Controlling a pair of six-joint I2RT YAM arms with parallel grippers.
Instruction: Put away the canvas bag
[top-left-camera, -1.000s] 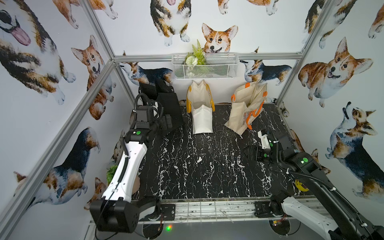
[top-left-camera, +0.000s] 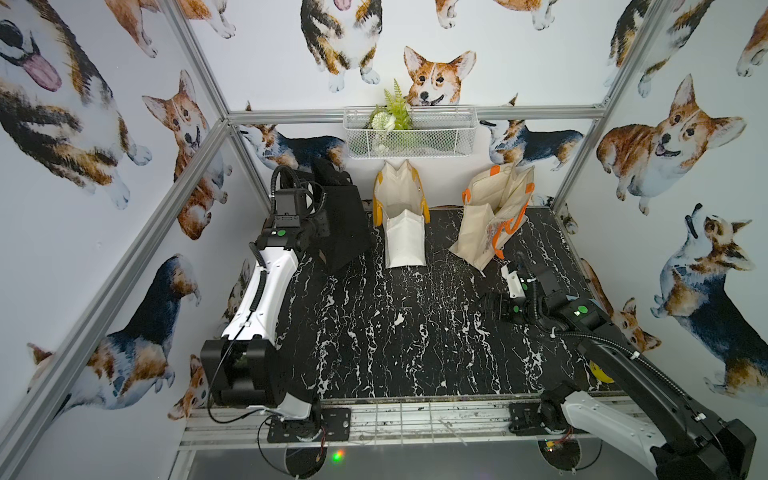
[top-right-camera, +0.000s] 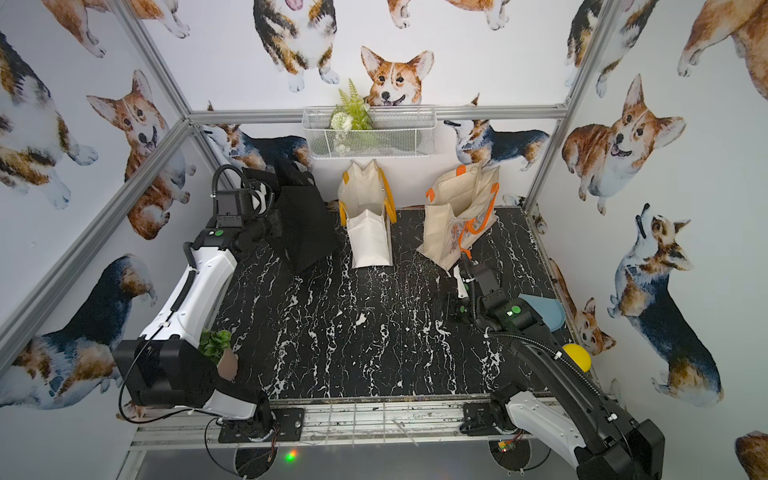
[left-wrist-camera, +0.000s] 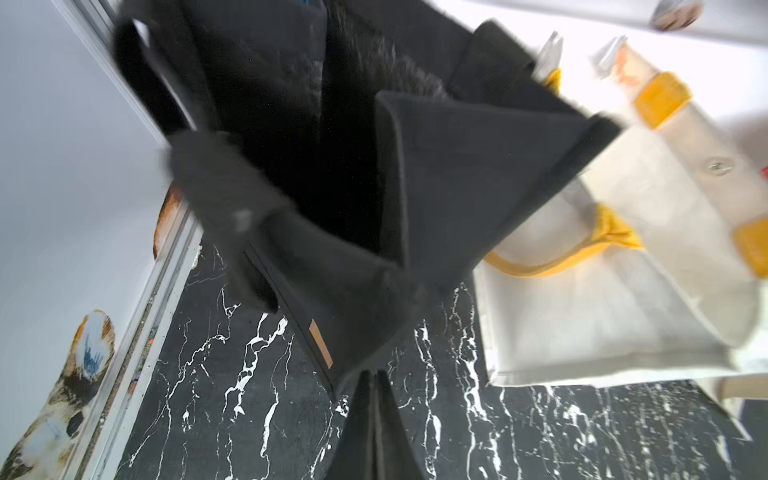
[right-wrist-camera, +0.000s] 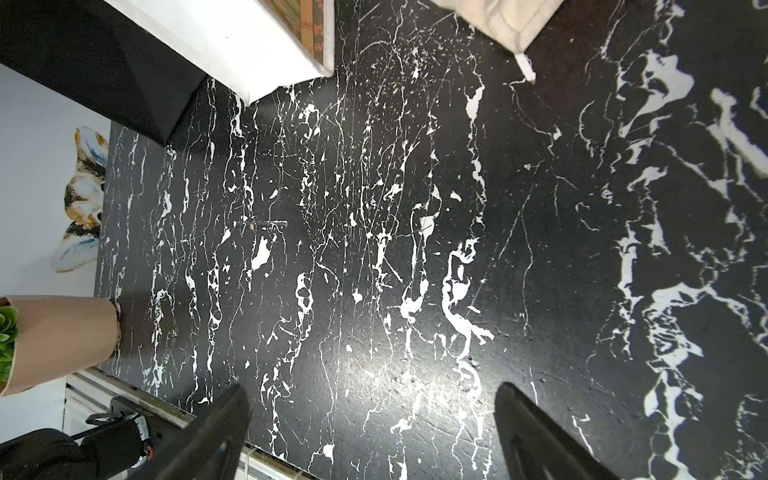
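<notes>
Three bags stand along the back: a black bag (top-left-camera: 342, 232) at left, a white bag with yellow straps (top-left-camera: 405, 240) in the middle, and a beige bag with orange straps (top-left-camera: 477, 224) at right. My left gripper is over the black bag, shut, with nothing visible held; its open top and folded flaps fill the left wrist view. My right gripper stands open over bare table in front of the beige bag, nothing between its fingers.
A wire basket with plants (top-left-camera: 409, 140) hangs on the back rail. A potted plant (right-wrist-camera: 64, 340) stands near the front left, a yellow ball (top-right-camera: 577, 357) at the right. The table's middle is clear.
My left arm has moved back toward the rear wall over the black bag. The right arm has shifted slightly to the left.
</notes>
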